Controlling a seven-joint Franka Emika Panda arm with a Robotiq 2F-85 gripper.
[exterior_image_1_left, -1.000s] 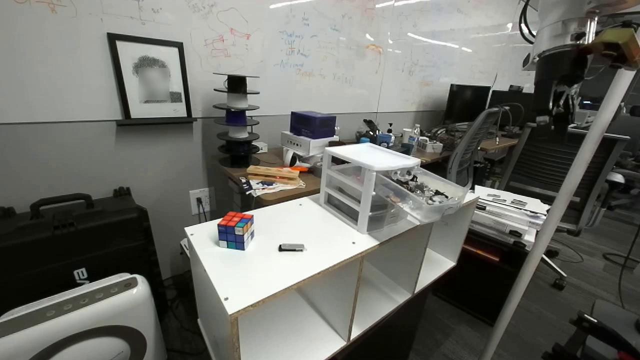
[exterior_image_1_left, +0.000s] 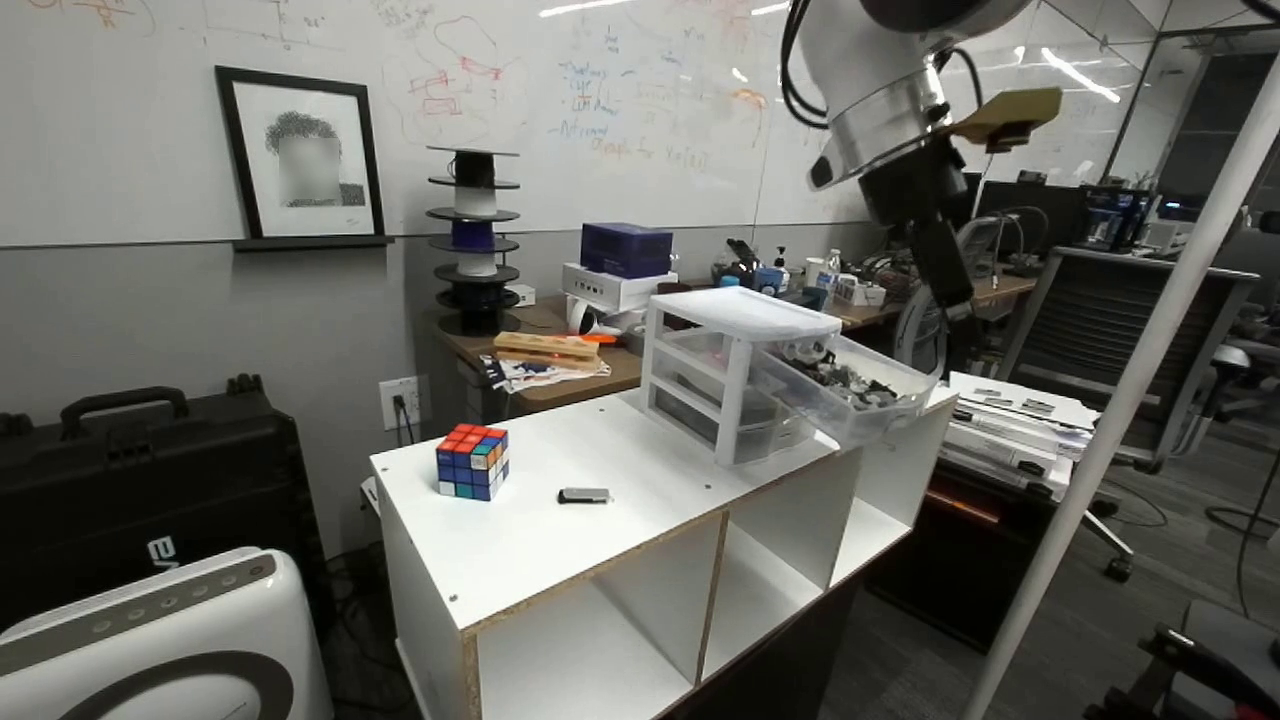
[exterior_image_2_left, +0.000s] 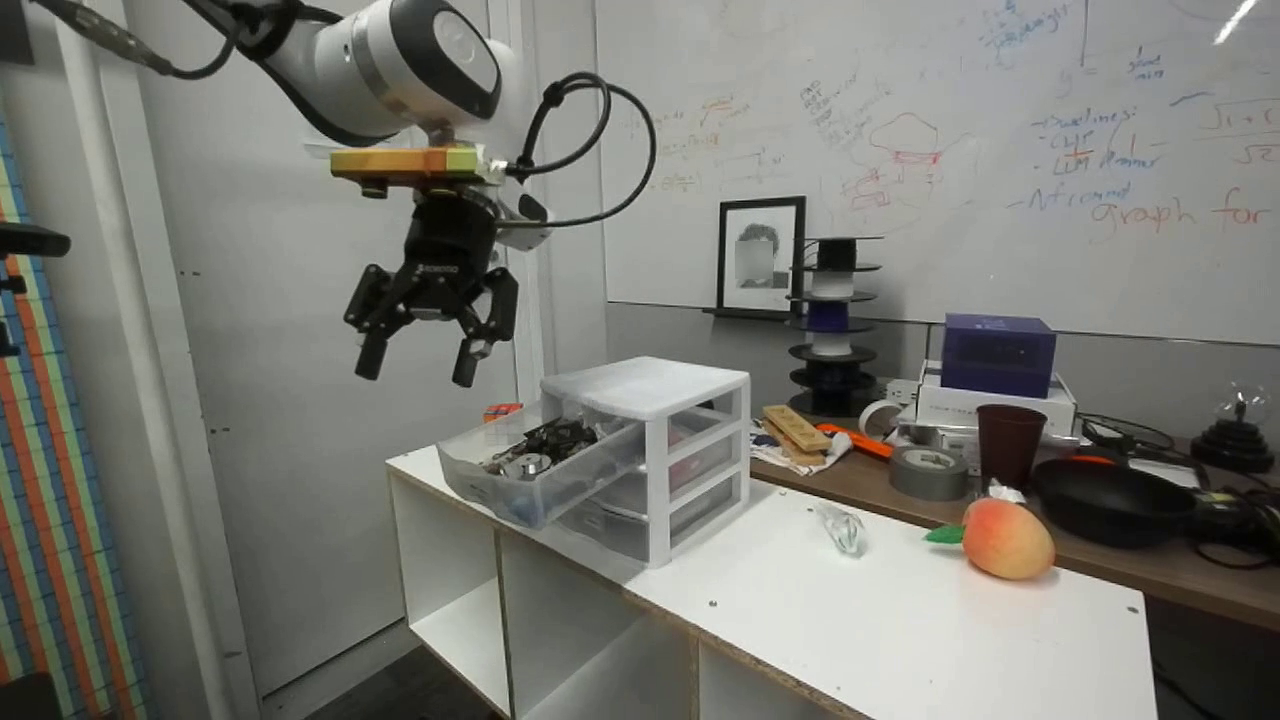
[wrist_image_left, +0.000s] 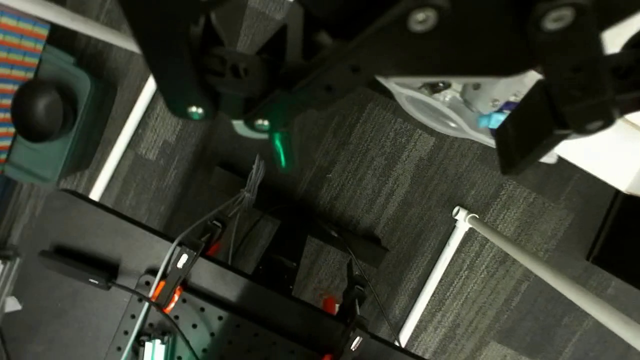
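Observation:
My gripper (exterior_image_2_left: 419, 364) hangs open and empty in exterior view 2, above and left of a white drawer unit (exterior_image_2_left: 648, 384). The unit's top clear drawer (exterior_image_2_left: 528, 492) is pulled out and full of small dark and metal parts. In exterior view 1 the gripper (exterior_image_1_left: 954, 294) is seen edge-on, above the drawer's outer end. A Rubik's cube (exterior_image_1_left: 471, 462) and a small grey-black stick (exterior_image_1_left: 584, 496) lie on the white shelf top (exterior_image_1_left: 576, 552). A mango-like fruit (exterior_image_2_left: 1008, 540) and a crumpled clear wrapper (exterior_image_2_left: 843, 529) rest on it in exterior view 2.
The wrist view shows mostly floor (wrist_image_left: 384, 174), with the drawer's rim (wrist_image_left: 420, 114) at upper right. Behind the shelf, a brown desk (exterior_image_2_left: 882, 480) carries a dark pan (exterior_image_2_left: 1113, 500), tape and boxes. A white pole (exterior_image_1_left: 1116, 420) stands on the right.
The arm has moved left in exterior view 1, from beside the white pole to above the pulled-out drawer. The cube, stick and drawer unit stay where they were.

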